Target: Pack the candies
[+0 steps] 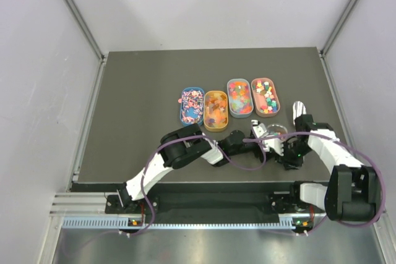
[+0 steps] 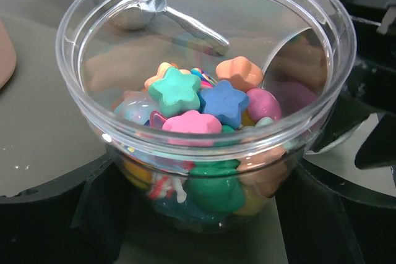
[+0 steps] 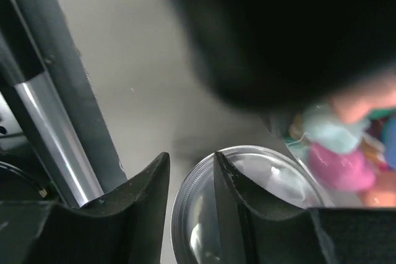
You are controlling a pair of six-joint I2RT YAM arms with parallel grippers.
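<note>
A clear jar (image 2: 204,219) of mixed candies, several star-shaped, stands upright without a cover in the left wrist view. My left gripper has one finger (image 2: 93,208) along each side of it, close against the wall; whether they press on it cannot be told. From above, the jar (image 1: 278,129) shows only partly between both arms. A round silver lid (image 3: 253,165) lies beside the jar in the right wrist view. My right gripper is open over its near edge, the lid's rim passing between the fingertips.
Four trays of candies stand in a row behind the arms: blue (image 1: 192,106), orange (image 1: 216,110), pale blue (image 1: 240,97) and pink (image 1: 265,97). A metal spoon (image 1: 298,110) lies right of them. The table's left side is clear.
</note>
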